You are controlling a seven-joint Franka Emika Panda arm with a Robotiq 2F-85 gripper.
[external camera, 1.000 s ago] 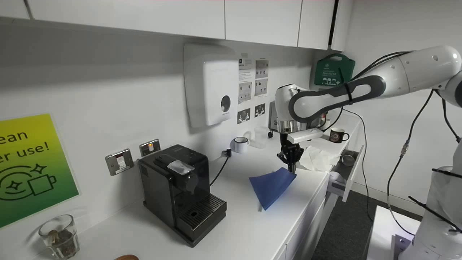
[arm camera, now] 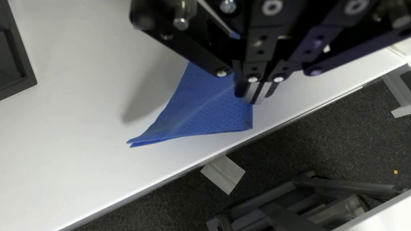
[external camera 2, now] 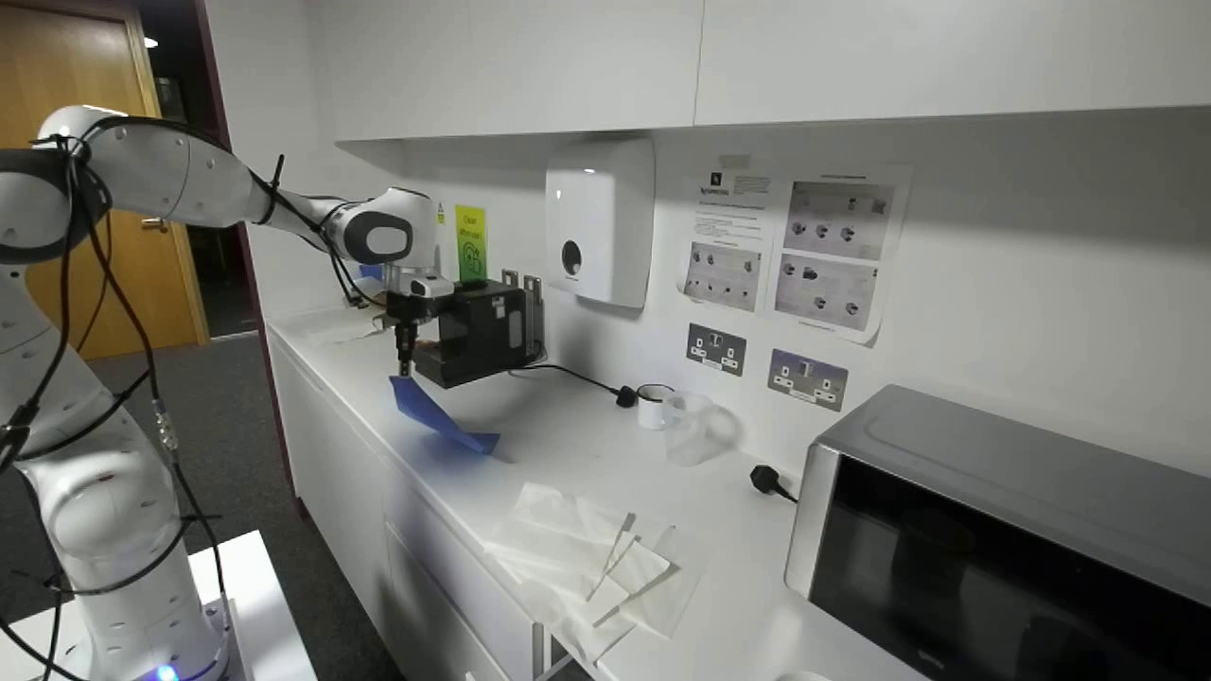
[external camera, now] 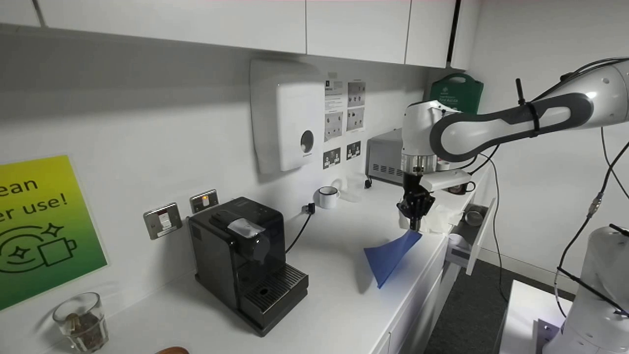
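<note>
A blue cloth point(external camera: 390, 256) hangs from my gripper point(external camera: 415, 227), pinched at its upper end, close to the counter's front edge. In the second exterior view the cloth point(external camera 2: 437, 418) slants away from the fingertips, its far corner low over the white counter point(external camera 2: 590, 454). From the wrist, my gripper looks shut, with the folded cloth point(arm camera: 208, 104) spreading out below and to the left of the fingers. Whether the lowest corner touches the counter I cannot tell.
A black coffee machine point(external camera: 247, 265) stands near the wall. White paper sheets point(external camera 2: 596, 556) lie by the open drawer point(external camera: 471, 236). A white mug point(external camera 2: 654, 407), a clear cup point(external camera 2: 686, 429) and a microwave point(external camera 2: 999, 545) line the back. Counter between machine and cloth is clear.
In exterior view 1 my gripper has moved right and slightly up, carrying the cloth along. The cloth now appears narrower, and the arm hides more of the paper and a dark mug behind.
</note>
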